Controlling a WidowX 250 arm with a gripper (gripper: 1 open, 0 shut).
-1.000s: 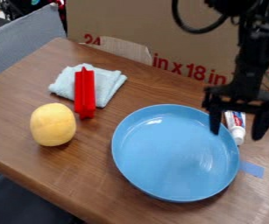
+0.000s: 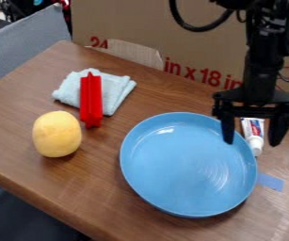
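My black gripper (image 2: 251,132) hangs at the right, open, with its fingers low over the right rim of a blue plate (image 2: 184,165) and around the upper part of a white tube (image 2: 253,145) with red and blue print, which lies just right of the plate. The gripper partly hides the tube; whether a finger touches it I cannot tell.
A red bar-shaped object (image 2: 91,102) lies by a folded pale cloth (image 2: 115,87) at the upper left, with a yellow round object (image 2: 56,135) below it. Cardboard (image 2: 172,42) stands behind. The table's left part holds the cloth, the red object and the yellow object.
The gripper has shifted slightly up and left, and now sits sharper over the tube. The objects on the table have not visibly moved.
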